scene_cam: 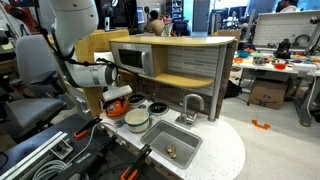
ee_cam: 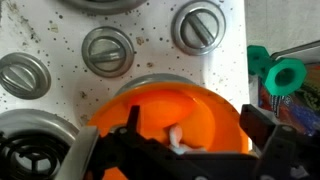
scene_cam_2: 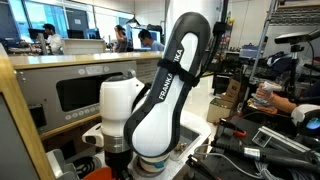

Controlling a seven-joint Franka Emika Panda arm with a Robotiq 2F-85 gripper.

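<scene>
Over the left end of the counter, my gripper (scene_cam: 118,104) is above an orange bowl (scene_cam: 116,110). In the wrist view my gripper stands open, its black fingers (ee_cam: 262,129) far apart with the orange bowl (ee_cam: 205,107) below and between them. A small pinkish-white object (ee_cam: 178,136) lies inside the bowl; what it is I cannot tell. In exterior view 2 the white arm hides most of the scene, and only part of the orange bowl (scene_cam_2: 100,173) shows at the bottom.
Stove knobs (ee_cam: 107,51) sit beside the bowl and a coil burner (ee_cam: 30,152) lies at its left. A pale pot (scene_cam: 137,119) stands right of the bowl. Farther right are the sink (scene_cam: 176,143) and faucet (scene_cam: 193,104). Bare counter (scene_cam: 222,145) lies beyond.
</scene>
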